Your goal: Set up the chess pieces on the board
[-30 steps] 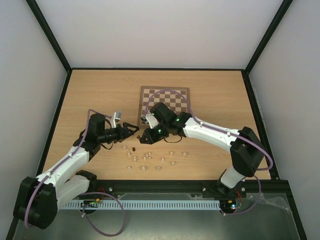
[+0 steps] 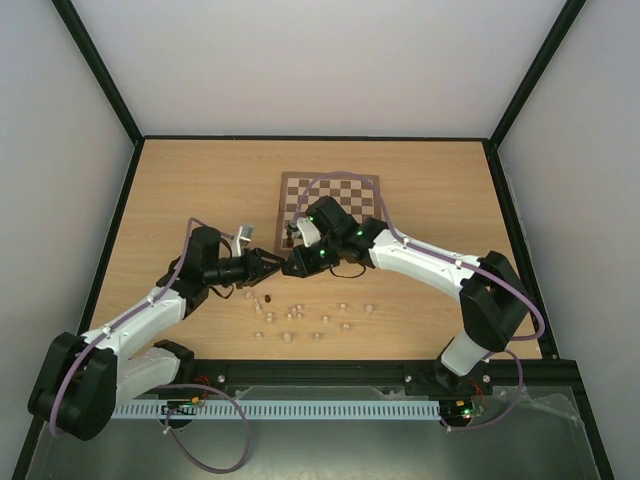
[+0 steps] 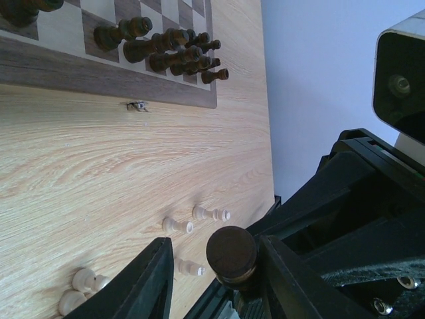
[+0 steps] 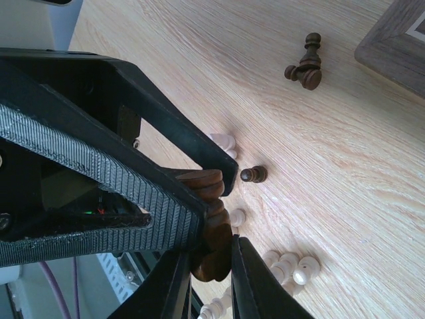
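Observation:
A dark chess piece (image 4: 212,229) is gripped near one end by my right gripper, which is shut on it. My left gripper stands part open around the same piece; in the left wrist view the piece's round base (image 3: 231,254) lies close to the right-hand finger, with a gap to the left-hand finger (image 3: 149,279). Both grippers meet just in front of the chessboard (image 2: 330,190). Several dark pieces (image 3: 156,45) stand along the board's near side. Light pieces (image 3: 176,226) are scattered on the table, among them a cluster (image 4: 289,269).
A dark pawn (image 4: 254,174) rests on the table near the grippers. Dark pieces (image 4: 311,63) lie together beside the board's corner (image 4: 392,46). The right arm covers part of the board in the top view. Table room is free left and right of the board.
The right gripper has moved slightly right and away from the front with its piece. My left gripper has come rightward, and the gap between the two grippers has closed.

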